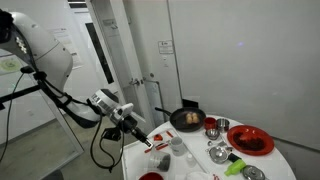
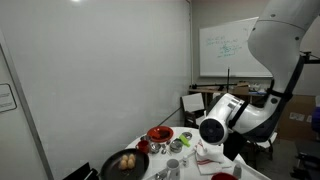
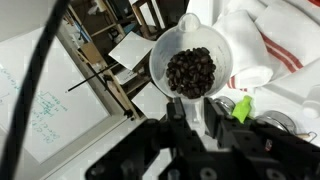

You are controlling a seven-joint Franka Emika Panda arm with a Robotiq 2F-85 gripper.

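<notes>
A clear cup (image 3: 172, 72) with dark coffee beans (image 3: 191, 72) inside is in the wrist view, just beyond the fingertips. My gripper is shut on the cup at its near side; the exact grip spot is hard to make out. In exterior view 1 the gripper (image 1: 149, 145) hangs over the near left of the white table, with the dark-filled cup (image 1: 164, 161) beneath it. A red bowl (image 1: 152, 176) stands close by at the lower edge of that view.
A black pan (image 1: 186, 118) with round brown food, a white mug (image 1: 177, 146), a large red plate (image 1: 262, 139) and several metal bowls crowd the table. A striped towel (image 3: 285, 42) lies beside the cup. Something green (image 1: 235, 168) is at the right.
</notes>
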